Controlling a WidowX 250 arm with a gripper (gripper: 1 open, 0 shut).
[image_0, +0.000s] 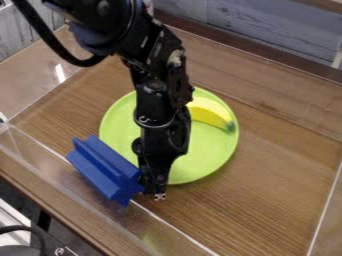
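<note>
My black gripper (152, 182) points down at the front-left rim of a green plate (214, 148), low beside a blue block (104, 170). Whether its fingers are open or shut is hard to see against the dark arm. A yellow banana (214, 113) lies on the plate, partly hidden behind the arm.
The wooden table (267, 190) is clear on the right and at the far left. A clear edge strip runs along the front left, and a pale wooden wall stands at the back.
</note>
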